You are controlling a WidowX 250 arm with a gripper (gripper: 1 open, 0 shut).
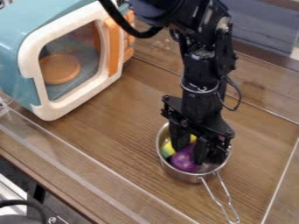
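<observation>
My black gripper point(198, 131) reaches down into a steel pot point(187, 175) with a long wire handle, on the wooden counter. Inside lie a yellow object point(170, 146), mostly covered by the gripper, and a purple round object point(186, 159). The fingers are over and among these items; whether they grip one is hidden.
A toy microwave point(93, 39) in teal, white and orange stands at the upper left, an orange disc point(59, 68) inside. The counter point(105, 131) is clear left of the pot. Its near edge and a dark cable are at the lower left.
</observation>
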